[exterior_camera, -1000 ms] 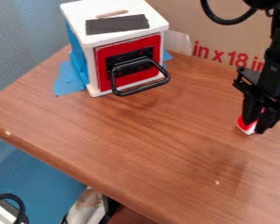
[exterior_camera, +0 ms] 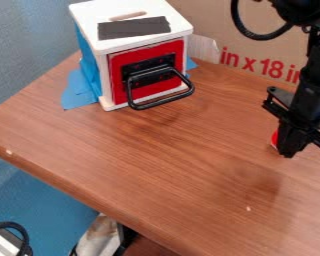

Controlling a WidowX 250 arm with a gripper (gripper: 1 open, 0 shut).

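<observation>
My black gripper point(exterior_camera: 294, 130) is at the right edge of the table, low over a small red object point(exterior_camera: 275, 139) that is mostly hidden behind it; whether the fingers hold it cannot be told. At the upper left stands a white toy oven point(exterior_camera: 127, 19) with a red front, a black handle point(exterior_camera: 160, 98) and blue sides, its door upright. A dark strip and a small wooden stick lie on its top.
The wooden table point(exterior_camera: 136, 170) is clear in the middle and front. A blue sheet point(exterior_camera: 77, 92) lies by the oven. A cardboard box point(exterior_camera: 236, 55) stands behind. Cables show at the lower left.
Over the last second my gripper has shifted slightly to the front, and less of the red object shows. The oven has not moved.
</observation>
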